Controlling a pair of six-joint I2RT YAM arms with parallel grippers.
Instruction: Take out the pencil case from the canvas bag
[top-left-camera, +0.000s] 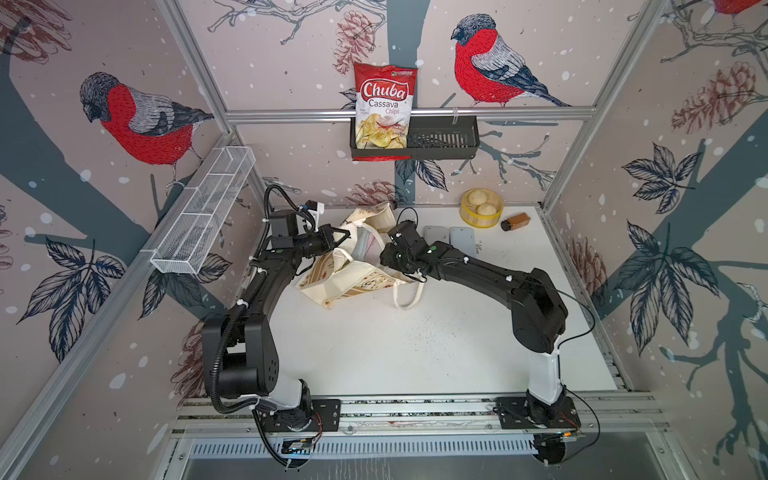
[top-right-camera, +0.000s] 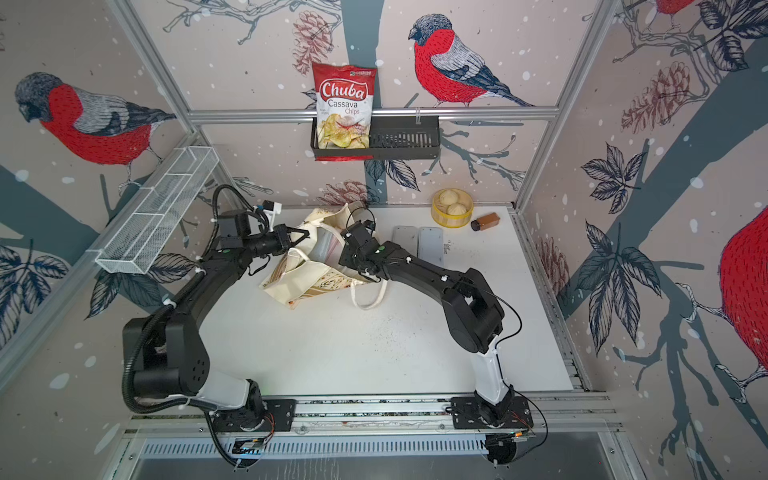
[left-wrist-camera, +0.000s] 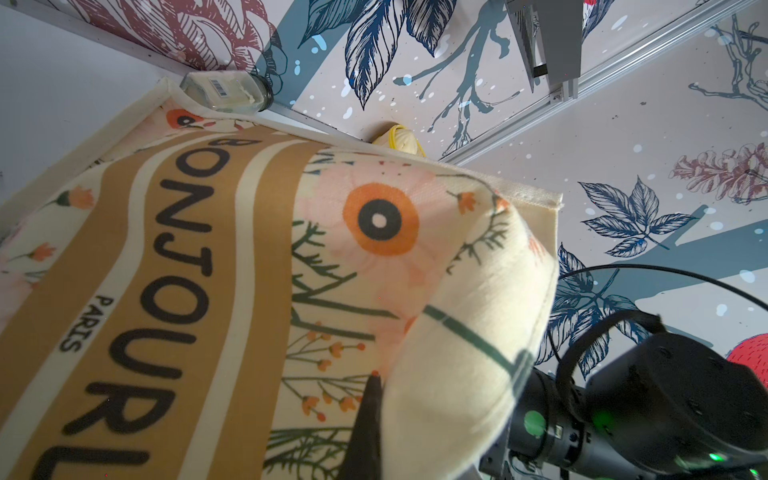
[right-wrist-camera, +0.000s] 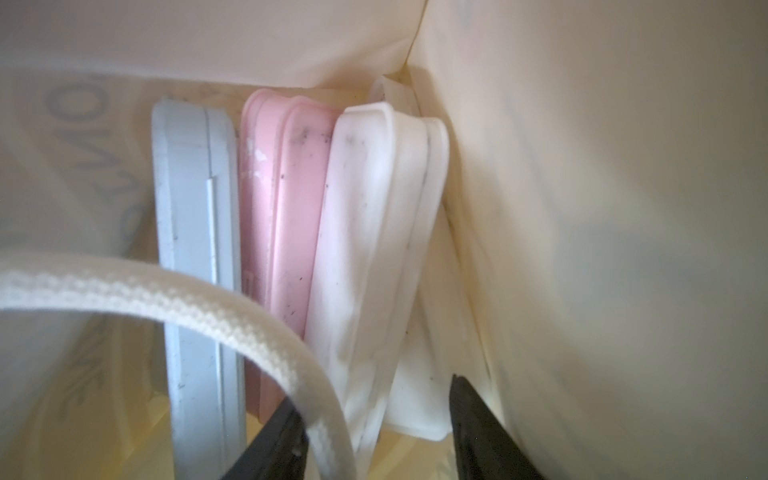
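The canvas bag (top-left-camera: 336, 284) lies open at the table's back left. My left gripper (top-left-camera: 340, 237) is at its upper left; in the left wrist view the printed cloth covers one of its fingers, and it appears shut at the bag's edge. My right gripper is inside the bag, open, fingertips around the lower part of a white pencil case (right-wrist-camera: 360, 224), as far as I can tell. Pink (right-wrist-camera: 280, 184) and light blue (right-wrist-camera: 192, 200) cases stand beside it, with more white ones behind. A bag handle crosses in front of the left finger.
Two grey cases (top-left-camera: 461, 238), a yellow steamer of buns (top-left-camera: 480, 209) and a small brown bottle (top-left-camera: 516, 221) stand at the back right. A white wire shelf (top-left-camera: 200, 208) is on the left wall. The front of the table is clear.
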